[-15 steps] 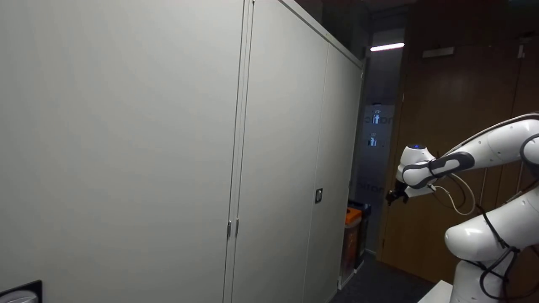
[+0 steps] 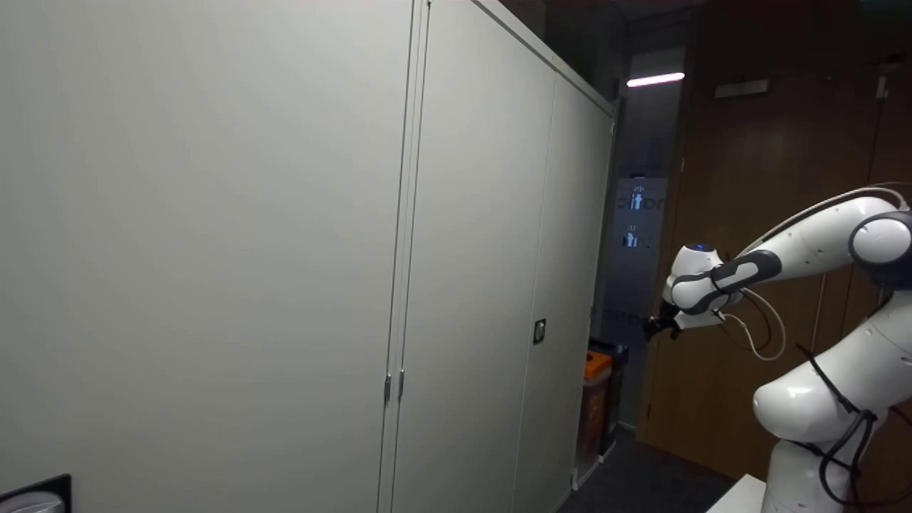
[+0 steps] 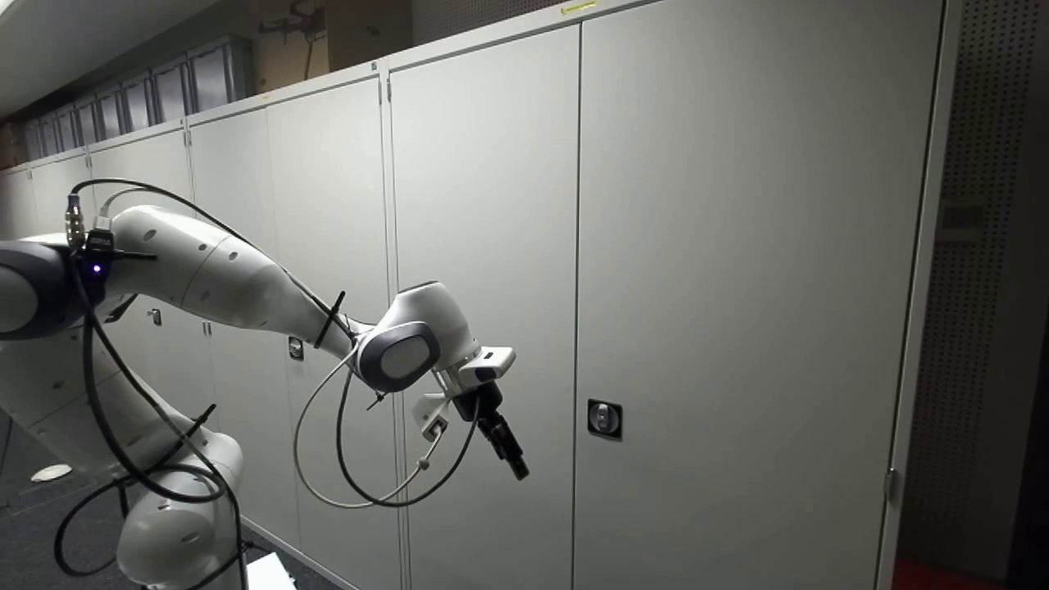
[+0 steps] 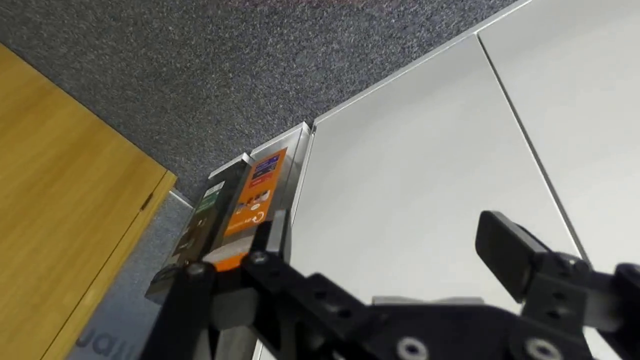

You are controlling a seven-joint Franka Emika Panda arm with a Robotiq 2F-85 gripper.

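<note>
In the wrist view my gripper is open, its two black fingers wide apart and nothing between them. Behind the gap lies a plain, light grey cabinet door [image 4: 414, 162]. Exterior view 2 has the gripper [image 3: 519, 468] tilted downward in front of the cabinet, left of a black-framed lock handle [image 3: 605, 419]. That handle [image 2: 539, 330] also shows in exterior view 1, well to the left of my gripper [image 2: 660, 330]. The cabinet doors [image 3: 737, 246] are closed. How far the fingertips are from the door is hard to judge.
Recycling bins with an orange lid [image 2: 596, 365] stand past the cabinet's end, near a wooden door [image 4: 66, 198]. Carpeted floor [image 4: 198, 72] is clear there. Cables [image 3: 339, 501] hang in loops beneath the wrist. Grey boxes [image 3: 172, 93] sit on top of the cabinets.
In exterior view 1 the arm has reached further left, with the gripper at about the same height and nearer the cabinet. The cabinet doors look the same.
</note>
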